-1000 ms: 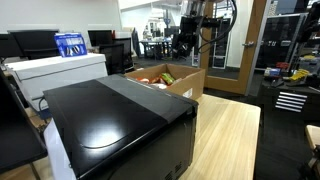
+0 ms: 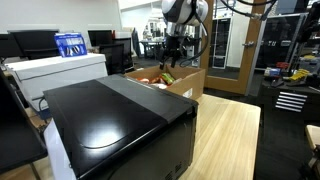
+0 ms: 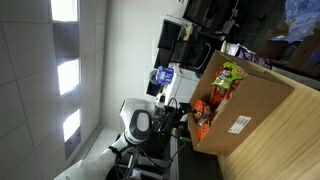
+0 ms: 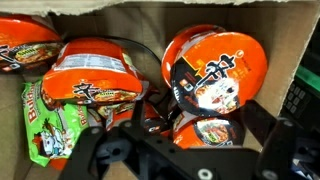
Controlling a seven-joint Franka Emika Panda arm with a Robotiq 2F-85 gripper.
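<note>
An open cardboard box [image 3: 252,108] holds several orange-red instant noodle cups. In the wrist view, one cup [image 4: 222,76] lies tilted with its round lid facing up. Another cup [image 4: 95,70] lies on its side to the left, and a further cup [image 4: 210,131] shows partly beneath the tilted one. A green snack packet [image 4: 52,125] rests at the left. My gripper is open over the box, its fingers spread apart along the lower part of the wrist view, nothing held between them. Whether a fingertip touches a cup cannot be seen.
Cardboard walls close in around the cups. In exterior view 1, a large black case [image 2: 115,115] stands in the foreground, with bare wooden table [image 2: 225,135] to its right. A blue-and-white package [image 2: 70,45] sits on a white box behind.
The arm has come down, bringing my gripper from above the cardboard box to about its rim. The box and the table things have stayed in place.
</note>
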